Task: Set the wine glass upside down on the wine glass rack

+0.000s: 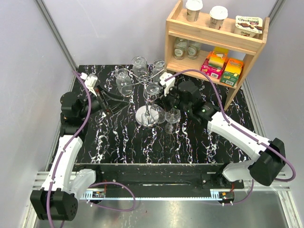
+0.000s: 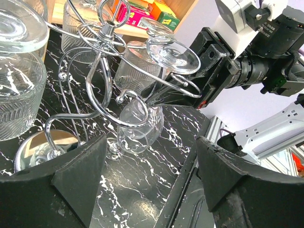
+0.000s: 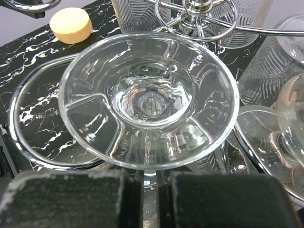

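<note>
A clear wine glass (image 3: 151,64) hangs upside down from my right gripper (image 1: 164,100), which is shut on its stem beneath the foot. In the left wrist view, the foot (image 2: 173,54) is uppermost and the bowl (image 2: 142,126) points down. The chrome rack stands close by; an empty rack ring (image 3: 13,111) lies left of and partly under the foot in the right wrist view. Whether the stem is inside a holder, I cannot tell. My left gripper (image 1: 124,107) is open and empty, left of the rack.
Several other glasses (image 1: 122,78) hang at the rack's back and left. One upright wine glass (image 1: 171,127) stands on the marble counter (image 1: 123,147) beside the rack base (image 1: 141,118). A wooden shelf (image 1: 213,33) fills the back right. The front counter is mostly bare.
</note>
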